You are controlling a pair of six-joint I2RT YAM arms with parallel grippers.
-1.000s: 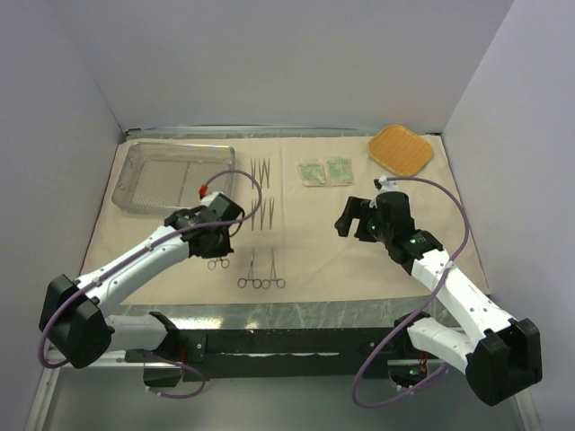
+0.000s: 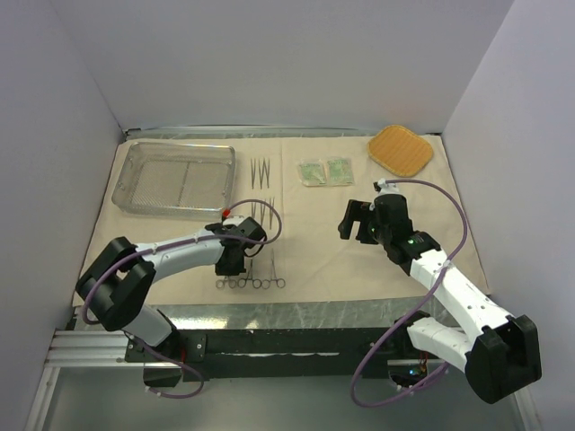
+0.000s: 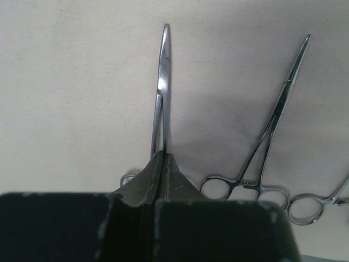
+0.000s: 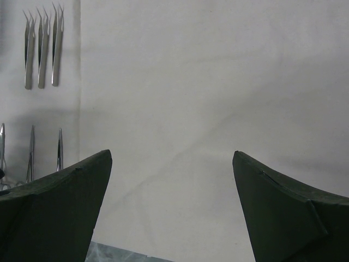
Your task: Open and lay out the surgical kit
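In the left wrist view my left gripper is shut on a silver clamp (image 3: 163,82) near its handles; one ring pokes out at the side. The clamp lies at or just above the cloth, its shadow close beside it. To its right rest two similar clamps, both silver. In the top view my left arm hides most of the held clamp. My right gripper stands open above bare cloth, nothing between its fingers.
Two rows of tweezers (image 2: 260,173) lie behind the clamps. An empty mesh tray (image 2: 117,193) is at the back left, two packets (image 2: 325,171) and a yellow tray (image 2: 400,151) at the back right. The cloth's (image 2: 314,256) middle right is free.
My left gripper has moved right and down with the clamp, beside the other two. The clamp's shadow has drawn in closer to it. The right arm has shifted only slightly.
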